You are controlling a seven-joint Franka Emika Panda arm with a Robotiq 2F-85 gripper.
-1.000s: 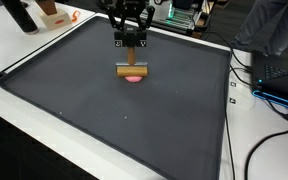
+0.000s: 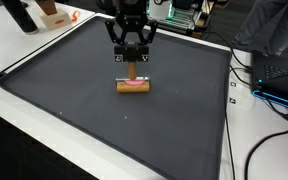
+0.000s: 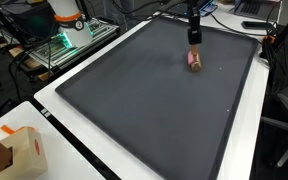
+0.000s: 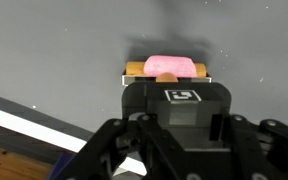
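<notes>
My gripper point(image 2: 132, 58) points down, shut on the upright wooden handle point(image 2: 132, 70) of a small roller. The roller's wooden cylinder point(image 2: 133, 87) lies sideways below the handle, with a metal bar along it. Soft pink dough point(image 4: 170, 66) covers the middle of the cylinder in the wrist view and seems to cling to it. Exterior view 2 shows the pink dough point(image 3: 191, 58) on the left side of the roller point(image 3: 195, 66). The roller is at or very near the dark mat; contact is hard to tell.
The grey mat point(image 2: 114, 125) is bare around the roller. At the right stand a laptop point(image 2: 279, 85) and dark cables point(image 2: 269, 135). A wooden block point(image 2: 49, 6) sits beyond the mat at the back left.
The pink dough showed beneath the cylinder before; now it shows above it, under the handle.
</notes>
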